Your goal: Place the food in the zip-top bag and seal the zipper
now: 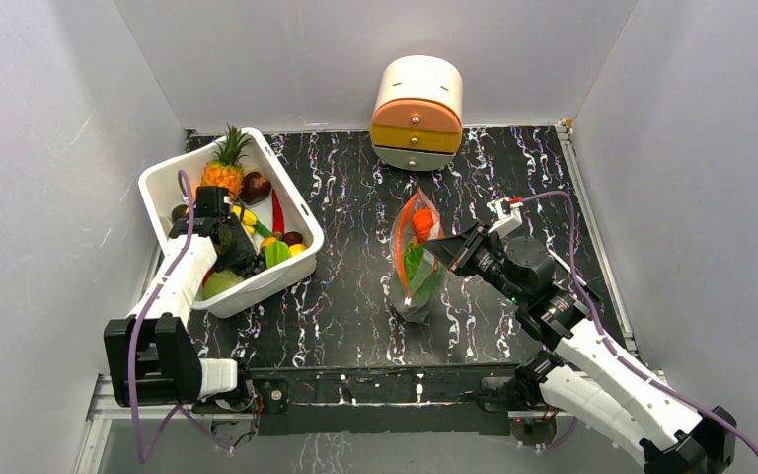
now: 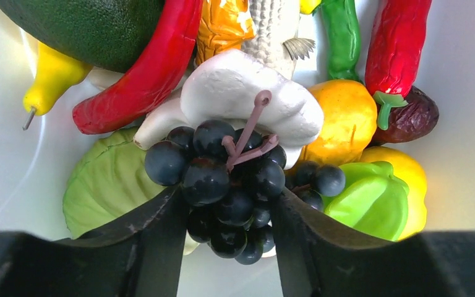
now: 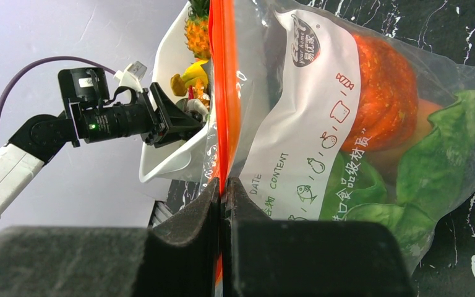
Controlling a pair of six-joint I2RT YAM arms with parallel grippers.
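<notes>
The zip bag (image 1: 415, 276) stands on the marble table, holding an orange food and green leafy food, seen through plastic in the right wrist view. My right gripper is shut on the orange zipper edge (image 3: 222, 93) of the bag. My left gripper is down in the food bin (image 1: 301, 217), its part-open fingers around a bunch of black grapes (image 2: 232, 207); I cannot tell if it grips them. Beside the grapes lie a white food (image 2: 247, 93), a cabbage (image 2: 99, 179) and a green pepper (image 2: 371, 204).
A small drawer box (image 1: 416, 109) stands at the back centre. The bin occupies the table's left side. Bare table lies between bin and bag and around the drawer box.
</notes>
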